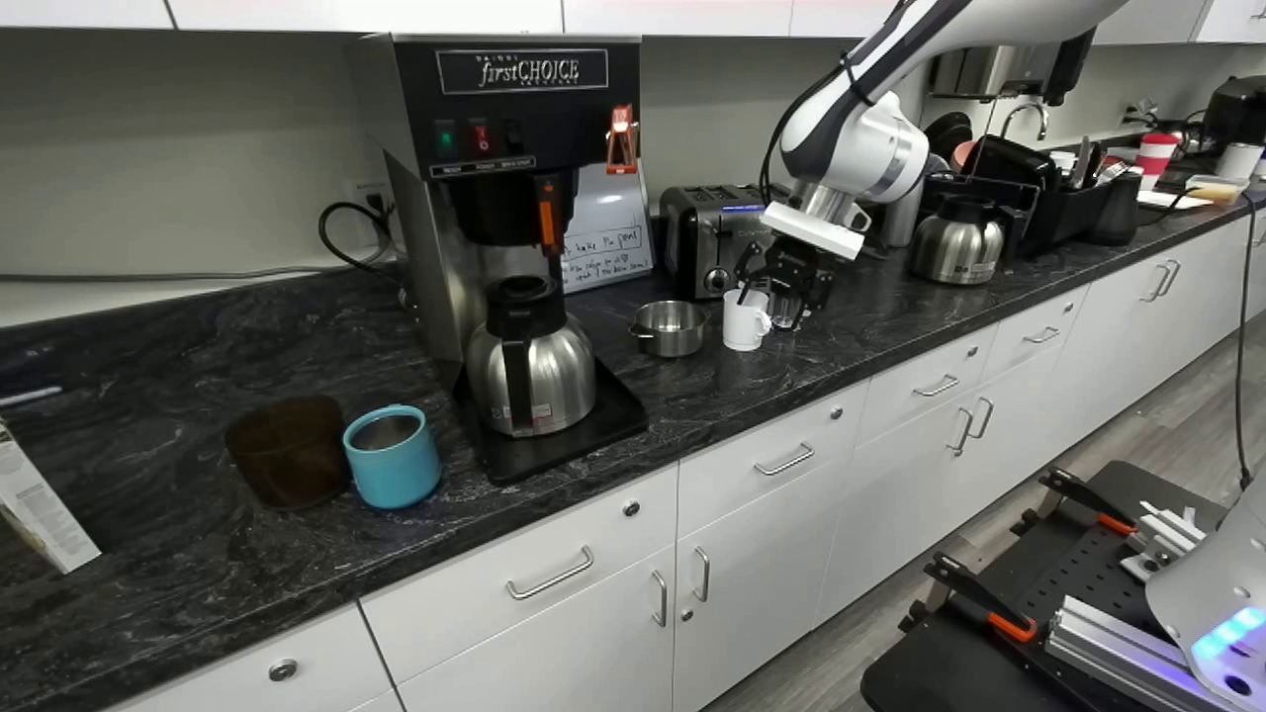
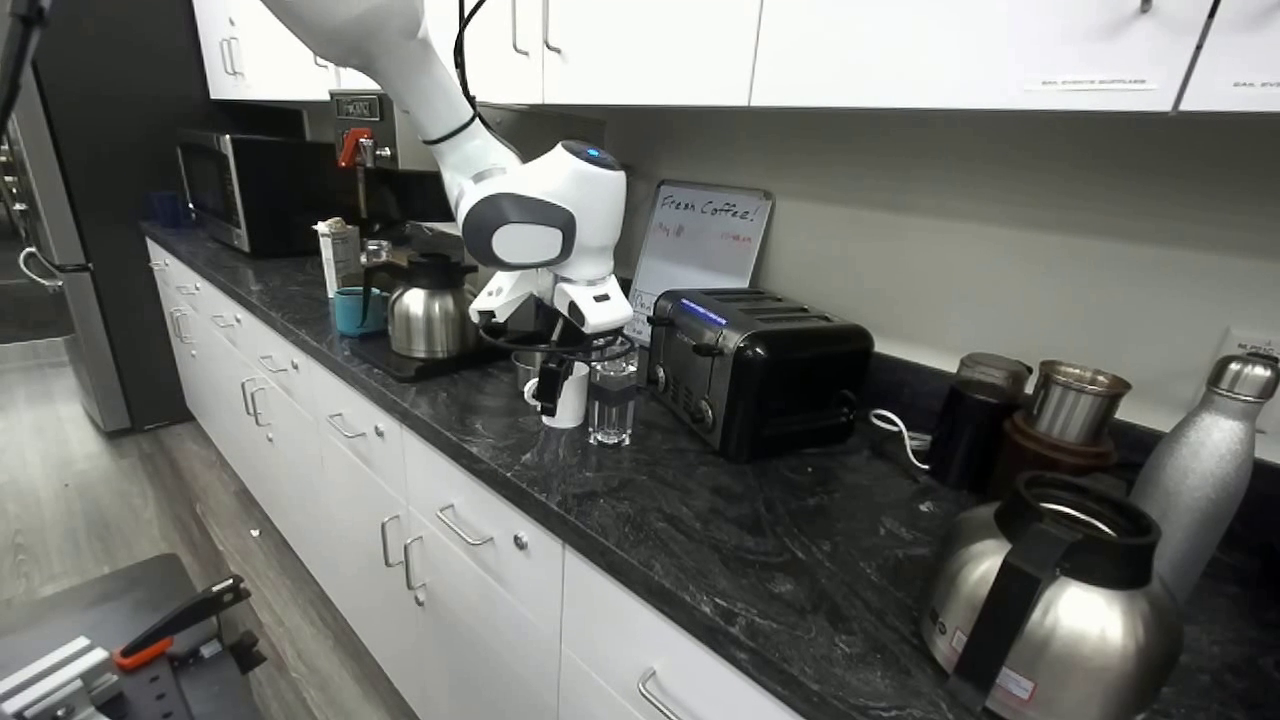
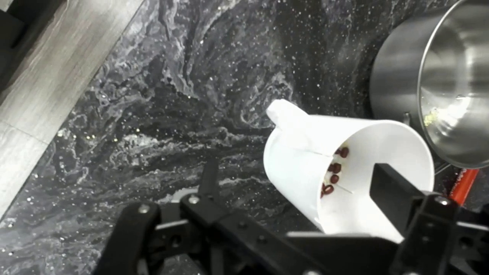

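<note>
A white mug [image 1: 747,320] stands upright on the dark counter, beside a clear glass [image 2: 612,402]. In the wrist view, several dark red bean-like pieces [image 3: 335,169] lie inside the mug [image 3: 293,151]. My gripper [image 1: 774,307] is open and points down over the mug and glass. From the wrist, the gripper shows its fingers wide apart: one [image 3: 394,197] overlaps the mug's opening, the other lies out past the handle side. Whether that first finger is inside the mug or just above it, I cannot tell. The glass is hidden in the wrist view.
A small steel pot [image 1: 670,328] sits close beside the mug, with a toaster [image 2: 762,366] behind. The coffee maker with its carafe [image 1: 530,362] and a turquoise mug [image 1: 392,457] stand farther along. Counter toward the front edge is clear.
</note>
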